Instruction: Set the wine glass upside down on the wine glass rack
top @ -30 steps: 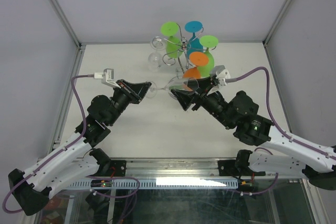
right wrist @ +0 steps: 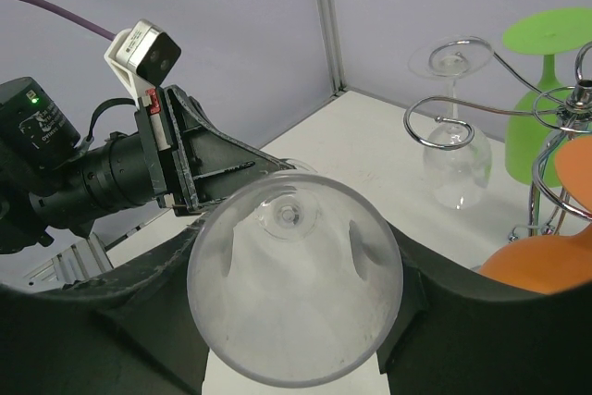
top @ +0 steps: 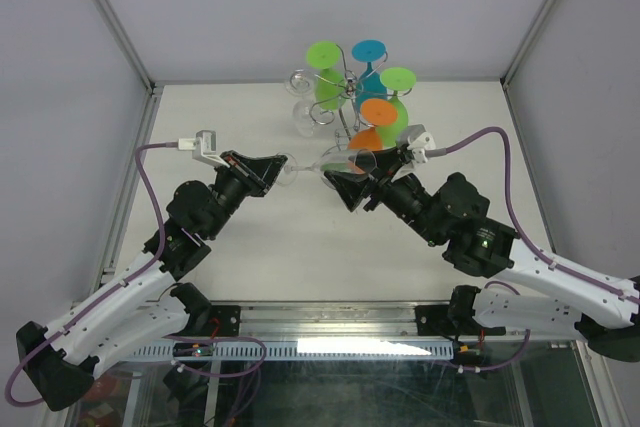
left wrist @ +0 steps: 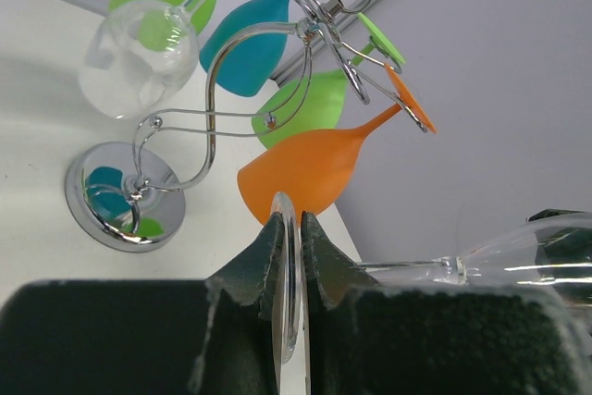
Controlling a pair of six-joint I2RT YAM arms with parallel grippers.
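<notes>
A clear wine glass (top: 334, 159) lies sideways in the air between my two grippers. My left gripper (top: 281, 163) is shut on its round foot, whose edge (left wrist: 289, 275) shows upright between the fingertips in the left wrist view. At the bowl end, my right gripper is shut around the bowl (right wrist: 294, 321), with the open rim facing the right wrist camera. Behind the glass stands the chrome wine glass rack (left wrist: 211, 90), a curved wire stand on a round base (left wrist: 125, 196).
Upside-down glasses hang on the rack: orange (left wrist: 305, 168), blue (left wrist: 245, 39), green ones (top: 398, 79) and a clear one (right wrist: 458, 159) on the left loop. The orange glass is close behind the held glass. Clear table (top: 300, 257) spreads in front.
The clear glass hanging on the rack's left side has swung; its bowl went right. Both arms and the held glass look still.
</notes>
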